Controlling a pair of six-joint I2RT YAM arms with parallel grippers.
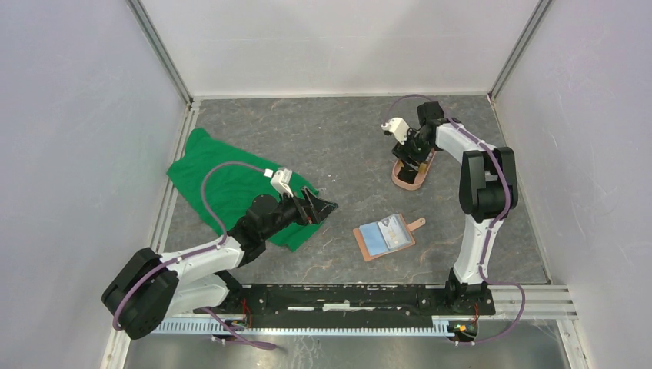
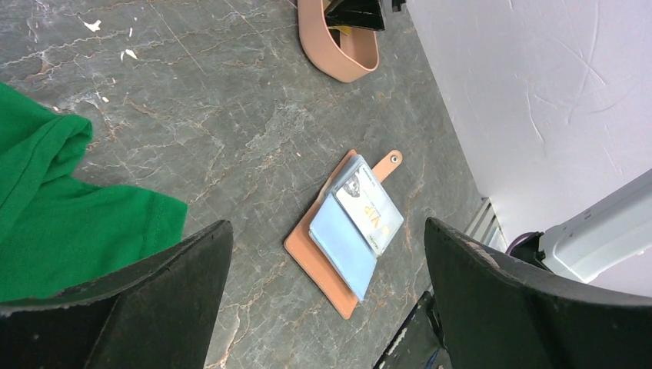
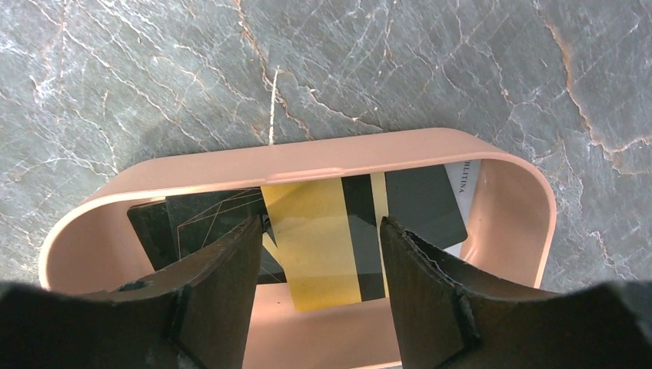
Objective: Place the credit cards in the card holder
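The card holder (image 1: 385, 236) lies spread on the table at front centre. In the left wrist view its tan cover (image 2: 312, 266) has a pale blue sleeve (image 2: 338, 242) and a white, printed one (image 2: 370, 209). Several cards rest in a pink oval tray (image 3: 307, 159), among them a yellow-and-black card (image 3: 314, 242) and a black card (image 3: 425, 201). My right gripper reaches into the tray, its fingers apart at either side of the yellow-and-black card; whether they touch it is unclear. Over the green cloth's edge, my left gripper is open and empty.
Crumpled green cloth (image 1: 221, 173) covers the left of the table, beneath the left arm. White walls (image 1: 346, 50) enclose the back and sides. Bare grey tabletop stretches between cloth and tray.
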